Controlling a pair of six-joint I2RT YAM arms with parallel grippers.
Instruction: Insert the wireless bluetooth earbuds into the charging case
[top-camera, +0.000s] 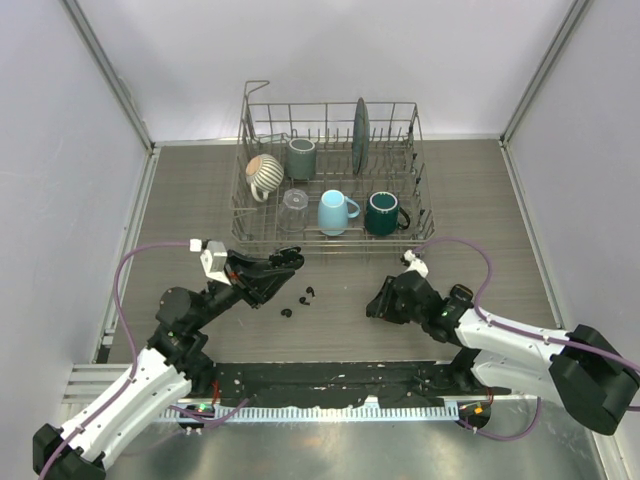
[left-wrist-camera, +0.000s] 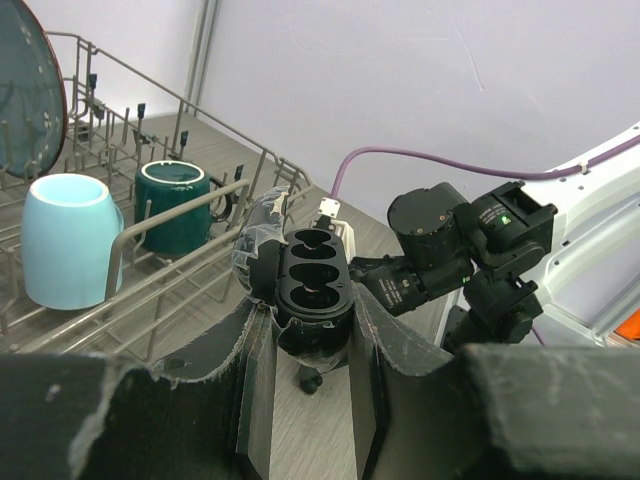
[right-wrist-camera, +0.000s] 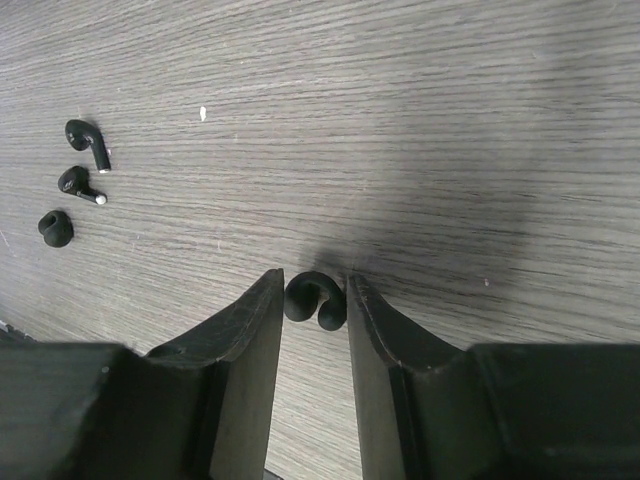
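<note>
My left gripper (top-camera: 278, 270) is shut on the black charging case (left-wrist-camera: 312, 285), held up with its earbud slots showing. My right gripper is low over the table, its fingers at either side of a curved black earbud (right-wrist-camera: 330, 312); whether they grip it is unclear. Several other small dark pieces lie to the left: a stemmed earbud (right-wrist-camera: 84, 135), another with a light tip (right-wrist-camera: 75, 182) and a short rounded piece (right-wrist-camera: 56, 229).
A wire dish rack (top-camera: 250, 225) with mugs, a glass and a plate stands at the back. The wooden table (top-camera: 350, 280) has clear room in front of the rack and at both sides.
</note>
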